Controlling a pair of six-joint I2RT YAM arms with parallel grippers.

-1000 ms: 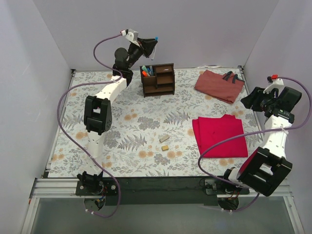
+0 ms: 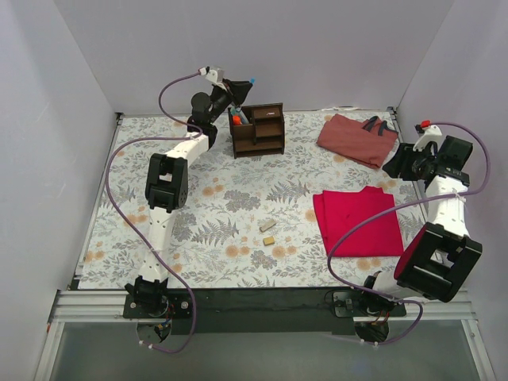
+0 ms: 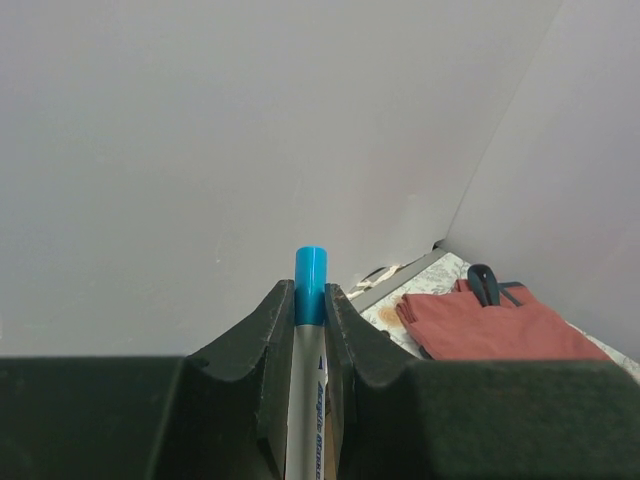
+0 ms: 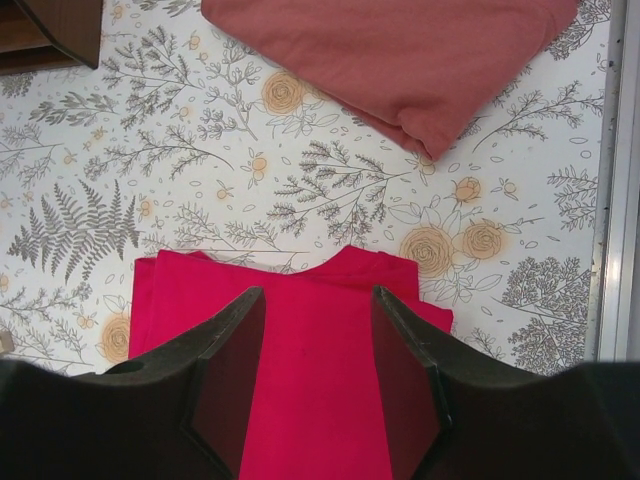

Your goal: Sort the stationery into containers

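A white marker with a blue end point(image 3: 310, 270) stands upright in the left wrist view, pinched by my left gripper, which is shut on it. In the top view its blue tip point(image 2: 252, 81) shows by the fingers, right above the brown desk organizer point(image 2: 259, 146). The marker's lower end is hidden, so I cannot tell whether it is inside. Orange and teal items point(image 2: 237, 118) stand in the organizer's left compartment. On the right side, my right gripper is open and empty above the table, its fingers apart.
A bright red cloth point(image 2: 361, 222) lies at the right front, and a dull red folded cloth point(image 2: 355, 141) with dark straps behind it. A yellow block point(image 2: 268, 240) and a small beige piece point(image 2: 267, 225) lie near the middle front. The centre of the patterned table is bare.
My left gripper has come down with the marker toward the organizer's left compartment. The right arm has shifted slightly inward, to the left.
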